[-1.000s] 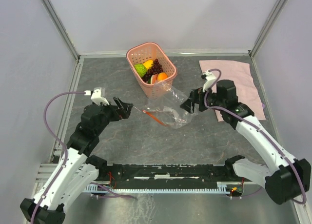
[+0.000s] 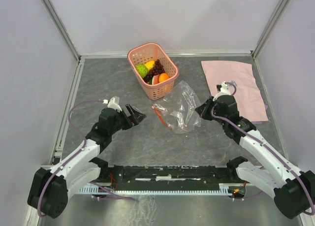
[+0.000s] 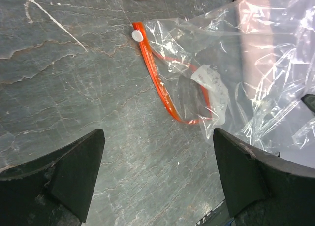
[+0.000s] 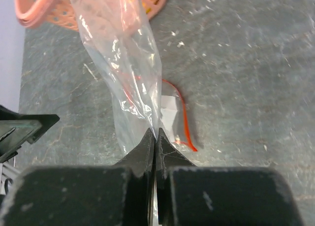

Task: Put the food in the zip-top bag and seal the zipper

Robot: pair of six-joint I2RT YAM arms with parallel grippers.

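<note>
A clear zip top bag [image 2: 179,113] with an orange zipper strip [image 3: 156,78] lies in the middle, partly raised at my right gripper [image 2: 209,110], which is shut on the plastic at its end. My left gripper [image 2: 135,115] stands open left of the bag, nothing between its fingers; in the left wrist view the zipper end is ahead of it. A pink perforated basket [image 2: 152,90] behind the bag holds the food: green produce [image 2: 141,69], a yellow item [image 2: 150,64], dark grapes [image 2: 158,67] and orange fruit [image 2: 164,78].
A pink cloth [image 2: 231,76] lies at the back right. The grey work surface is clear in front of the bag and at the left. Walls enclose the sides and back.
My right gripper has gone from open to shut on the bag and moved slightly right. The left gripper has moved rightward and toward the near side. The bag has shifted a little.
</note>
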